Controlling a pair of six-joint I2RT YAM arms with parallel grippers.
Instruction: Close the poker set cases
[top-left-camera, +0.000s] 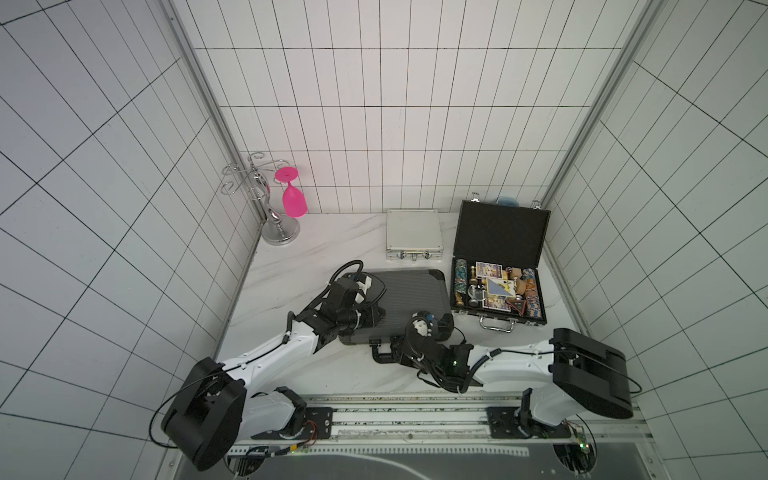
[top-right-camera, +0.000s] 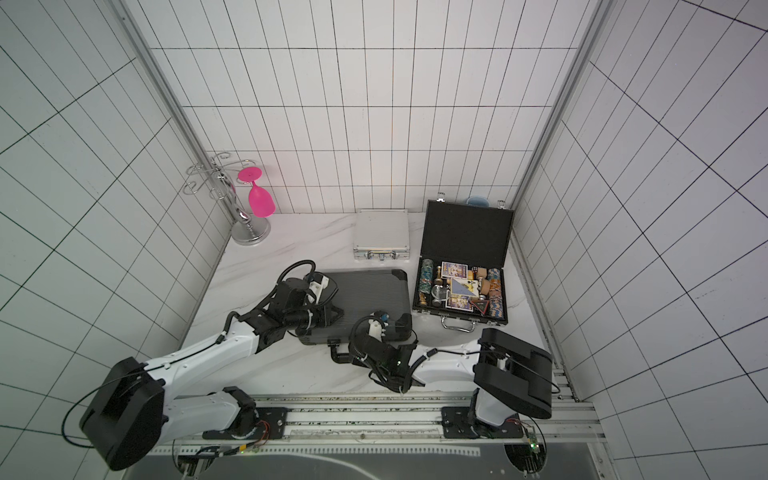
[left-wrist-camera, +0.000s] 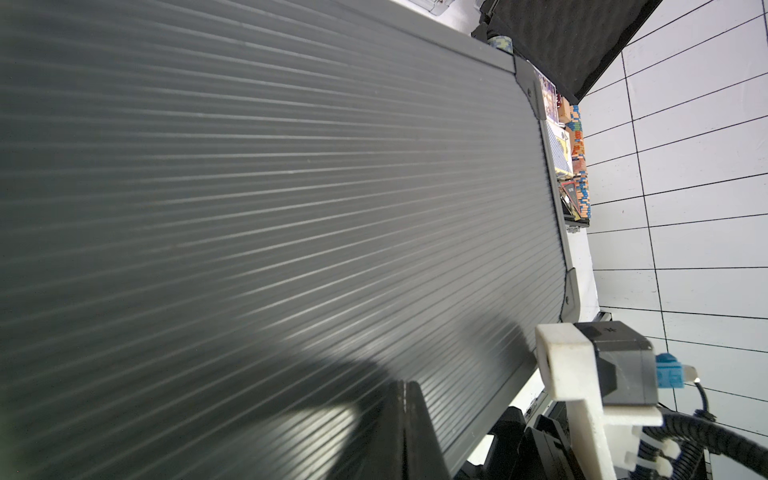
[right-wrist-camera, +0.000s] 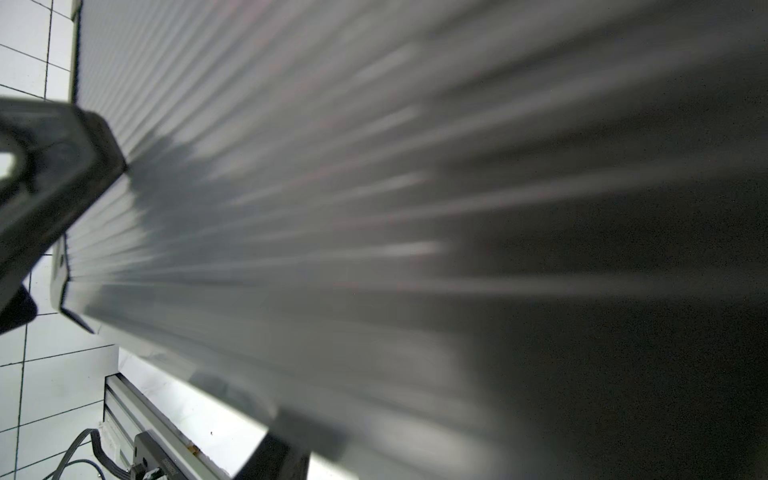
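Note:
The wide dark-grey ribbed case (top-left-camera: 408, 288) lies lid-down in the middle of the table, its black handle (top-left-camera: 388, 358) toward the front. The fingers (left-wrist-camera: 417, 440) of my left gripper (top-left-camera: 377, 315) are pressed together over the ribbed lid, with nothing showing between them. My right gripper (top-left-camera: 420, 340) is open above the front right part of that lid; in its wrist view the ribbed surface is very close and blurred. At the right, a black case (top-left-camera: 500, 232) stands open with its lid up, holding cards and chips. A small silver case (top-left-camera: 413, 232) lies shut at the back.
A chrome stand (top-left-camera: 280, 230) with a pink glass (top-left-camera: 294, 200) occupies the back left. Beyond the open case's lid, part of a blue object (top-left-camera: 507, 201) shows. White table is bare at the left and along the front.

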